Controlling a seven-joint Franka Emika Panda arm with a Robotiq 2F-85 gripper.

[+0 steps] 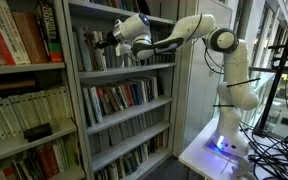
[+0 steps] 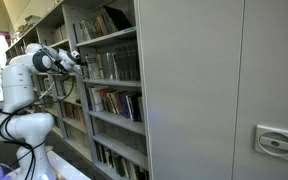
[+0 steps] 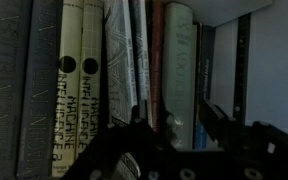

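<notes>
My arm reaches up to a high shelf of the bookcase, with the gripper close to a row of upright books. In the wrist view the dark gripper shows along the bottom, its fingers apart. Behind the gap between them stands a pale green book, with a thin red-brown book at its left and a dark book with a blue lower edge at its right. Whether the fingers touch any book is too dark to tell.
Two cream books and several grey volumes fill the left of the shelf. A pale shelf panel bounds the right side. Lower shelves hold more books. A white table stands under the arm's base.
</notes>
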